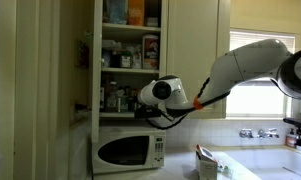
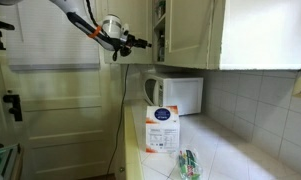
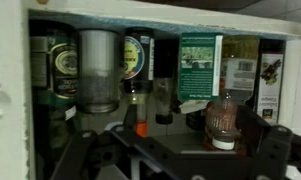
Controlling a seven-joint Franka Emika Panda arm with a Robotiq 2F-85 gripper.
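My gripper stands open in front of a cupboard shelf, its dark fingers spread wide with nothing gripped between them. Along that shelf in the wrist view are a green-labelled jar (image 3: 63, 75), a clear grey container (image 3: 99, 72), a dark-capped spice bottle (image 3: 138, 60), a green-and-white box (image 3: 199, 65), a reddish-brown jar (image 3: 223, 115) and a white carton (image 3: 271, 80). In exterior view 1 the gripper (image 1: 143, 110) is at the lower shelf's height, above the microwave (image 1: 128, 150). Exterior view 2 shows the gripper (image 2: 142, 43) near the cupboard opening.
The shelf's white side wall (image 3: 12, 100) and upper edge (image 3: 170, 17) border the opening. An open cupboard door (image 2: 182, 35) stands beside it. On the counter are a white-and-orange box (image 2: 162, 130) and a clear green-marked bag (image 2: 188, 165).
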